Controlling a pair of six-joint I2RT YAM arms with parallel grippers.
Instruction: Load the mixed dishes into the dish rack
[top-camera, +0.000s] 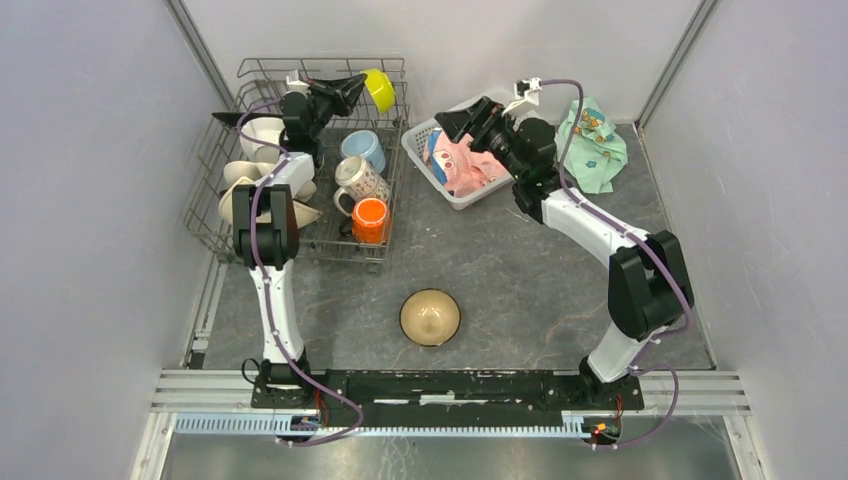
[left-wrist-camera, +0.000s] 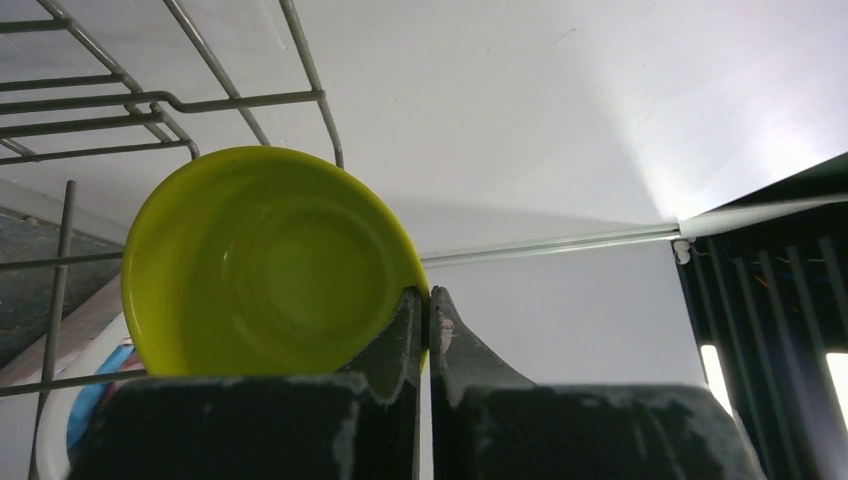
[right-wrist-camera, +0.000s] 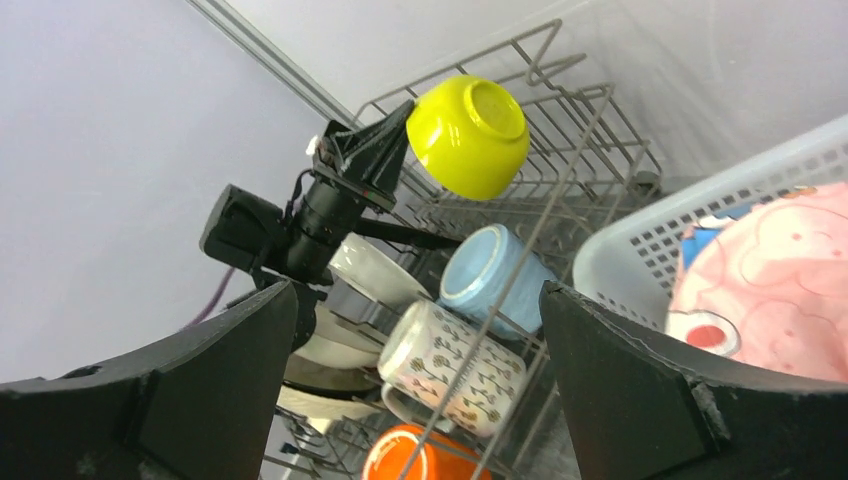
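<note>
My left gripper (top-camera: 355, 82) is shut on the rim of a yellow bowl (top-camera: 380, 92), held tilted over the back right of the wire dish rack (top-camera: 250, 68); the bowl (left-wrist-camera: 260, 260) fills much of the left wrist view. In the rack are a blue cup (top-camera: 362, 148), a patterned mug (top-camera: 362, 183), an orange mug (top-camera: 369, 220) and several pale dishes (right-wrist-camera: 380, 270). My right gripper (top-camera: 453, 122) stands open and empty to the right of the rack. A tan bowl (top-camera: 429, 317) sits on the counter at the front.
A white plastic basket (top-camera: 460, 198) holding pink cloth (top-camera: 465, 165) is right of the rack. A green cloth (top-camera: 590, 150) lies at the back right. Walls bound the sides and back.
</note>
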